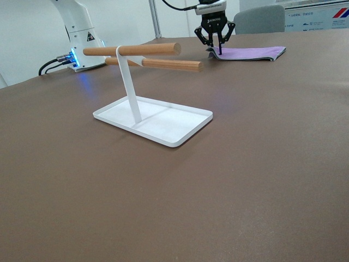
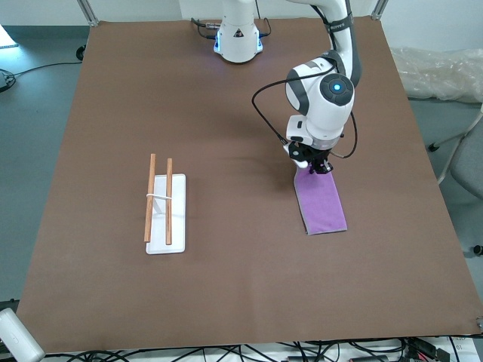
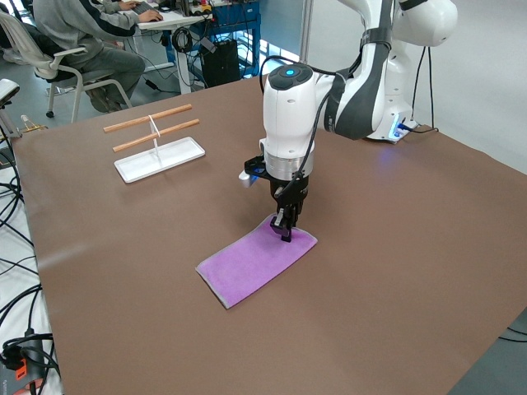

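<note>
A purple cloth lies flat on the brown table right of centre; in the right view the cloth shows grey edging. My black gripper is down at one end of the cloth, its fingertips at the fabric; in the right view the gripper points downward. Whether it is open, shut or holding fabric I cannot tell. A white rack with two wooden bars on a tray base stands to the left of the cloth, empty.
The brown table is clear around the rack and cloth, with wide free space toward the front. The arm's base stands at the back. Cables run along the table's outside edge.
</note>
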